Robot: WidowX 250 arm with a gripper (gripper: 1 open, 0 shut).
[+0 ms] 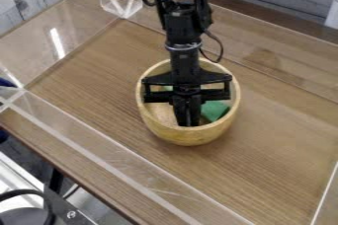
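Note:
A pale wooden bowl (189, 134) sits on the wooden table. The black gripper (187, 112) reaches down from above with its fingers inside the bowl; they look shut, and whatever may be between them is hidden. A green object (214, 111) lies in the bowl at the right, partly behind the gripper.
The wooden table (93, 81) has bare room left and right of the bowl. Clear plastic edging runs along its left side, with dark cables at the lower left. Grey wood-grain flooring is behind.

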